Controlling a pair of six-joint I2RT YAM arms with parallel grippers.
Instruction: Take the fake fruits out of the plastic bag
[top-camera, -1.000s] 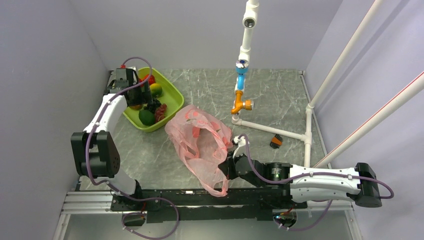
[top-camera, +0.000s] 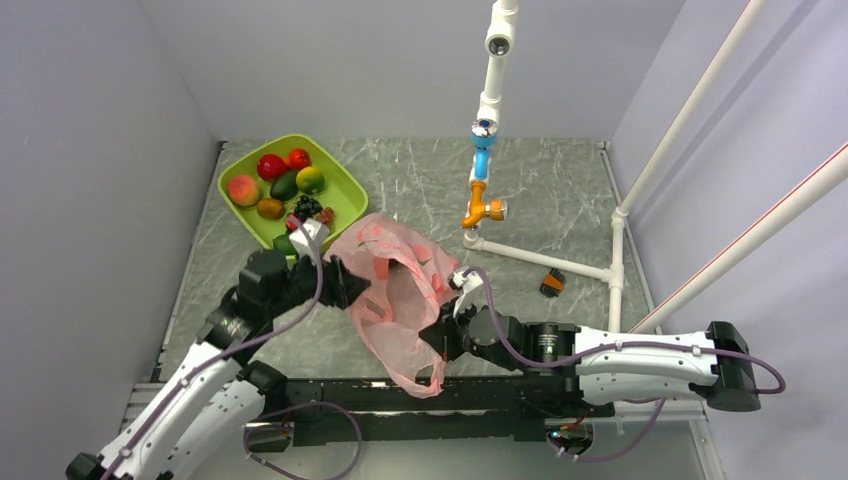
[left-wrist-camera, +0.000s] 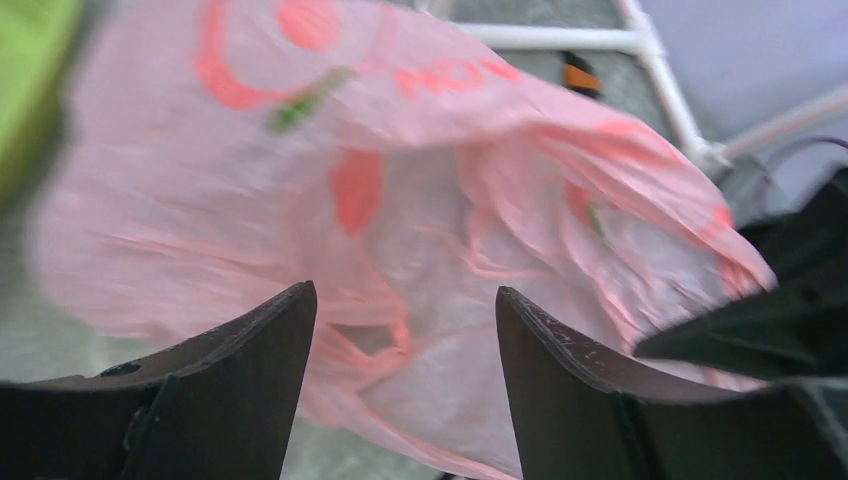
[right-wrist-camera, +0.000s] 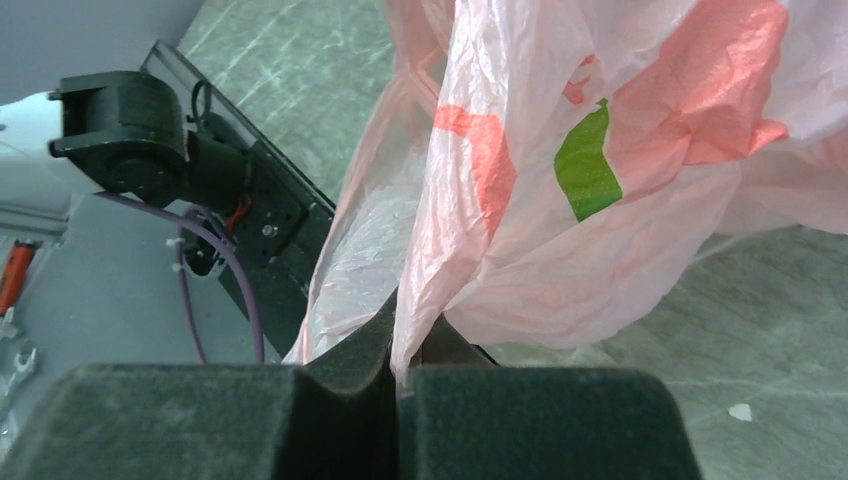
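Observation:
The pink plastic bag (top-camera: 405, 325) stands in the middle of the table with its mouth facing up and toward the front. No fruit shows inside it in the left wrist view. My right gripper is shut on a fold of the bag's edge at its right front side. At the bag's left rim hovers my left gripper, its fingers apart, with nothing held between them. A peach (top-camera: 243, 190), a red apple (top-camera: 271, 167), a green-yellow fruit (top-camera: 311, 180), dark grapes (top-camera: 307, 207) and several other fruits lie in the green basin.
The green basin (top-camera: 352, 190) stands at the back left, close to the bag. White pipework with an orange valve (top-camera: 480, 206) rises at the back right. A small orange-black block (top-camera: 552, 282) lies on the right. Table between basin and pipe is clear.
My left arm has swung from over the green basin to the right and forward, to the bag's left rim. The right gripper and the bag's held edge have shifted slightly left.

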